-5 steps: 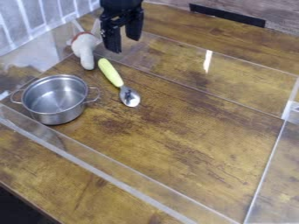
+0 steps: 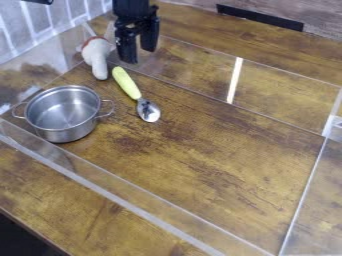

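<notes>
My black gripper [image 2: 139, 42] hangs at the top centre-left, open, above the table just behind a spoon with a yellow handle [image 2: 128, 84] and silver bowl end. A white mushroom-like toy [image 2: 98, 60] with some red on it lies left of the spoon. A steel pot [image 2: 62, 114] with two handles sits at the lower left.
The wooden table [image 2: 227, 170] is largely clear to the right and front. Clear strips or panels run along its left and right sides and across the back right.
The gripper has shifted slightly over the last second, staying at the back. The spoon, toy and pot look unchanged.
</notes>
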